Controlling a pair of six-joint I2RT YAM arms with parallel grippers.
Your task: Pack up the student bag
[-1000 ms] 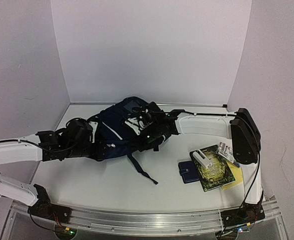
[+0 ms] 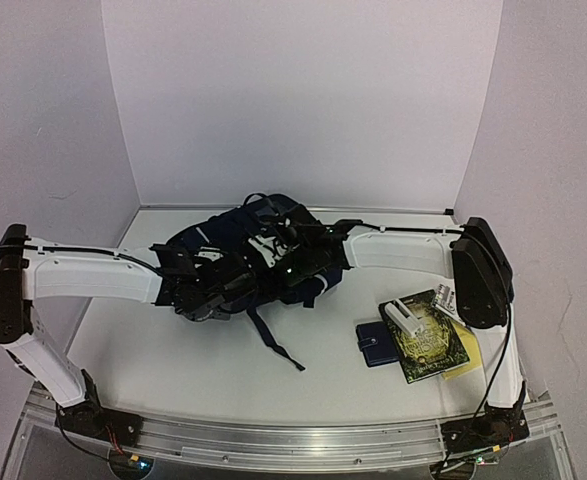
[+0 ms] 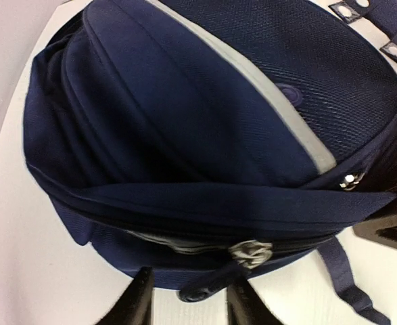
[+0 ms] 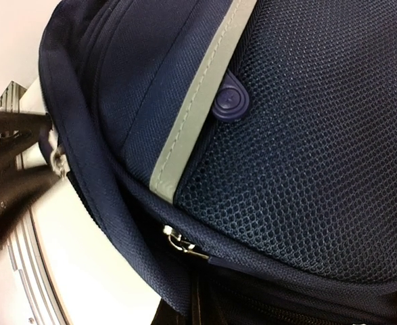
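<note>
The navy student bag (image 2: pixel 278 208) lies at the back centre, largely covered by both arms in the top view. A grey strip (image 3: pixel 266 95) crosses its mesh front. My left gripper is open at the bag's lower edge, its fingers on either side of a zipper's pull tab (image 3: pixel 215 279); whether they touch it I cannot tell. Beside that tab sits the metal slider (image 3: pixel 252 252). Close together at the bottom of the right wrist view, my right gripper is shut on the bag's fabric edge (image 4: pixel 144 261), drawn taut toward it.
At the right lie a navy wallet (image 2: pixel 377 344), a dark book with gold artwork (image 2: pixel 428 345), a white object (image 2: pixel 404 318) on it, a smaller book (image 2: pixel 448 303) and a yellow item (image 2: pixel 468 360). A loose bag strap (image 2: pixel 273 343) trails forward. The front table is clear.
My left arm has swung right along the bag's front, now covering more of it. The trailing strap has shifted slightly left. My right arm has moved only a little.
</note>
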